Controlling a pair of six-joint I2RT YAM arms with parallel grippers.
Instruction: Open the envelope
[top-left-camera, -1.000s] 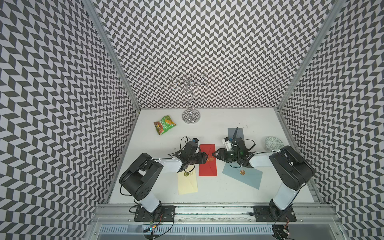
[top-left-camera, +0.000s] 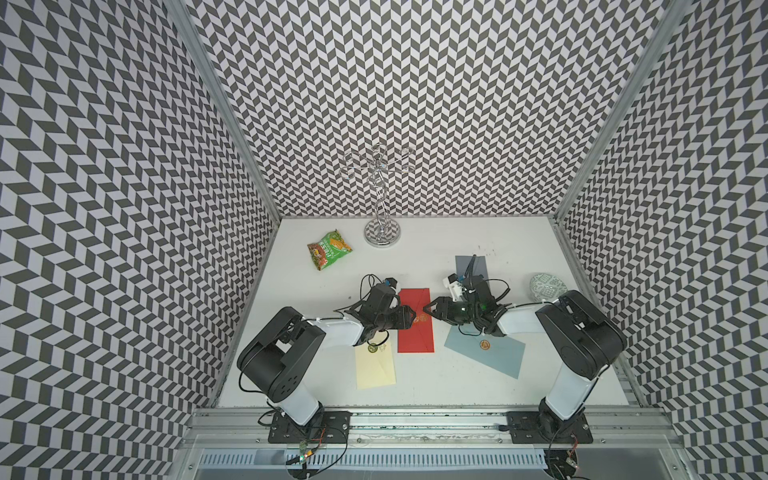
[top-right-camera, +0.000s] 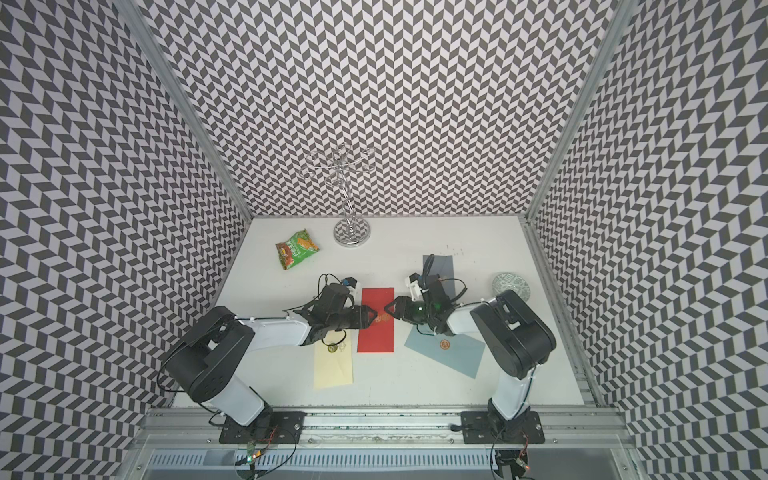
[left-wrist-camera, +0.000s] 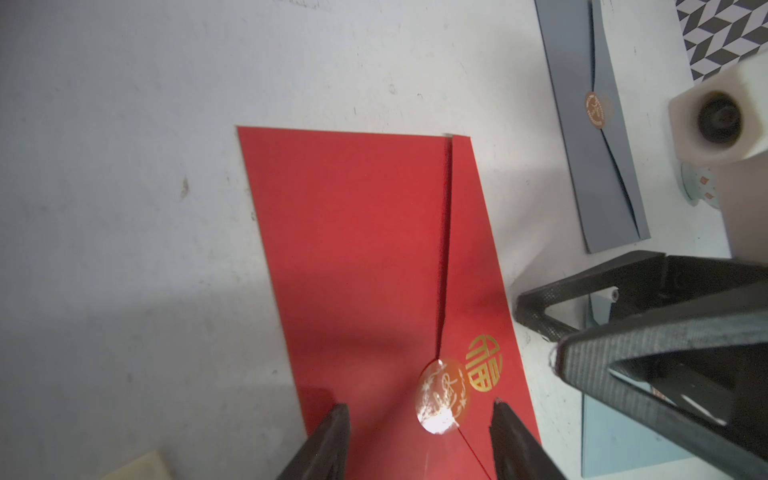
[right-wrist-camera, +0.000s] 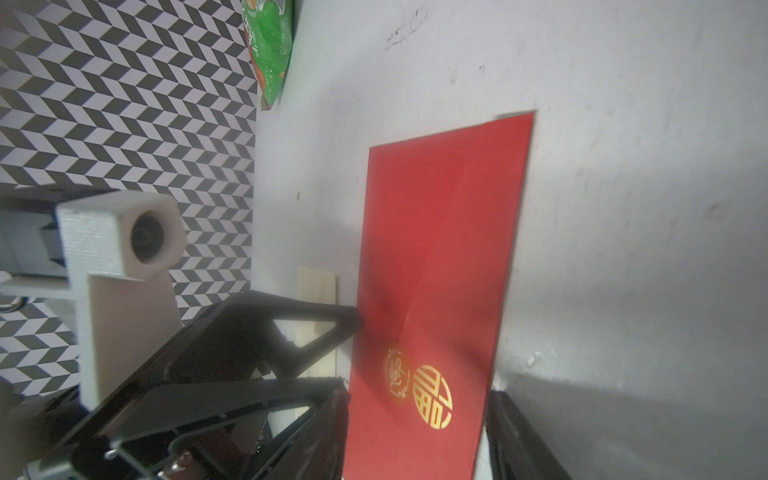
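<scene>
A red envelope (top-left-camera: 415, 336) lies flat mid-table, with a round seal (left-wrist-camera: 440, 396) on its flap seam and a gold character (right-wrist-camera: 432, 396) beside that. Both grippers face each other low over it. My left gripper is at its left part, fingertips part open either side of the seam near the seal. My right gripper is at its right edge, fingertips apart around that edge and the gold print. Neither visibly grips the paper.
A cream envelope (top-left-camera: 375, 368), a light blue envelope (top-left-camera: 496, 356) and a grey envelope (top-left-camera: 472, 262) lie around. A snack bag (top-left-camera: 329, 249), a chrome stand (top-left-camera: 382, 232) and a patterned round object (top-left-camera: 548, 286) stand farther out. The back of the table is mostly clear.
</scene>
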